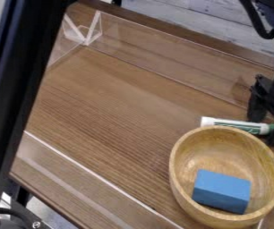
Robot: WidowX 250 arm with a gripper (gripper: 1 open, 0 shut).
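Note:
My black gripper [266, 109] is at the right edge of the view, low over the table just behind the wooden bowl; it is open, though its fingers are dark and hard to separate. A white tube with a green end [229, 122] lies behind the bowl, its right end by the gripper's fingers. The round wooden bowl [184, 166] sits at the lower right with a blue block [221, 190] inside.
The wooden table [109, 107] is clear in the middle and left. A black post [14, 63] fills the left edge, and a clear acrylic corner brace stands at the top left. A pale wall runs along the back.

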